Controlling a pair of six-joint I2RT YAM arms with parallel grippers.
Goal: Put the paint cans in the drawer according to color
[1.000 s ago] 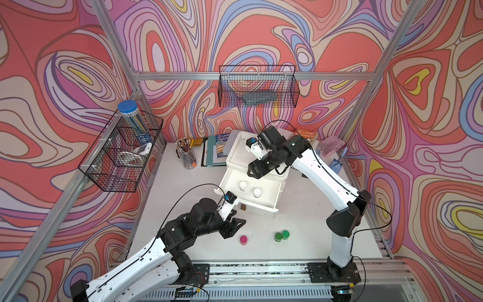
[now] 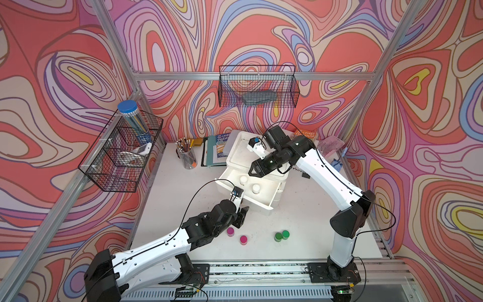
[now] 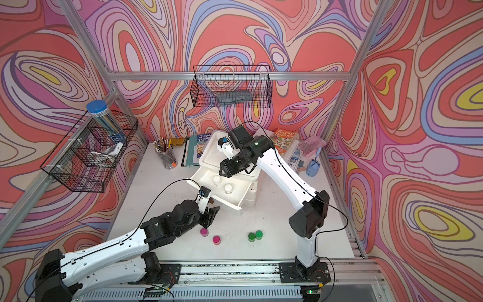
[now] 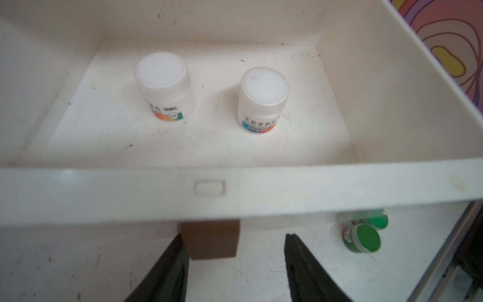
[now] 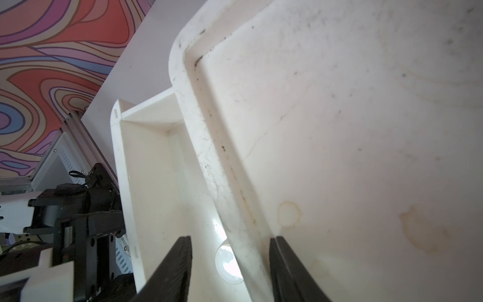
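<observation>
Two white paint cans (image 4: 264, 86) stand upright in the pulled-out white drawer (image 4: 286, 188). In the left wrist view, my left gripper is open below the drawer's front edge, its fingers on either side of the brown handle (image 4: 210, 244); contact is unclear. At the cabinet's upper front edge (image 5: 213, 171), my right gripper has the rim passing between its fingers, close to one fingertip; whether they clamp it does not show. Two magenta cans (image 2: 243, 240) and two green cans (image 2: 278, 236) sit on the table in front of the drawer.
A cup of brushes (image 2: 187, 157) and books (image 2: 218, 149) stand at the back left of the table (image 2: 173, 188). Wire baskets (image 2: 259, 85) hang above. The table's right side is largely free.
My left gripper has moved up and rightward to the drawer's handle. The drawer and its white cans have shifted slightly back and left. The right gripper stays at the cabinet edge.
</observation>
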